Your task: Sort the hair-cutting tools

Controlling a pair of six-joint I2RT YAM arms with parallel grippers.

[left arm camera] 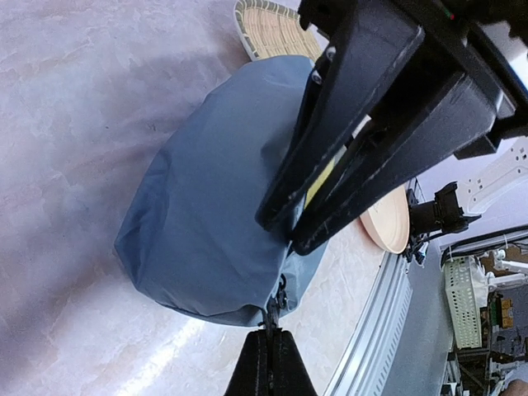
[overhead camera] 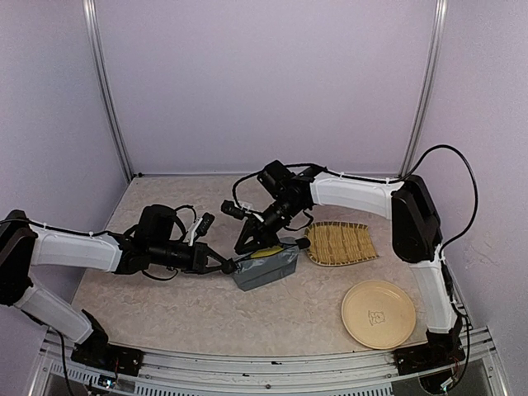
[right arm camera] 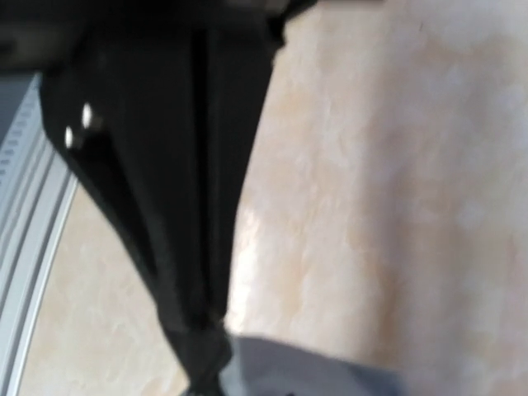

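Observation:
A grey pouch (overhead camera: 268,275) (left arm camera: 190,206) stands mid-table, something yellow (overhead camera: 266,252) (left arm camera: 318,181) showing at its top. My left gripper (overhead camera: 227,266) is shut at the pouch's near-left top edge; whether it pinches the thin fabric is unclear. My right gripper (overhead camera: 246,246) is over the pouch; in the left wrist view its two dark fingers point down beside the pouch's top edge, a little apart. The right wrist view is blurred and filled mostly by the tabletop, with black gripper parts at left. No hair cutting tool can be made out clearly.
A woven bamboo tray (overhead camera: 341,243) lies right of the pouch, and a round tan plate (overhead camera: 378,313) sits at the front right. The table's left and front-middle parts are clear.

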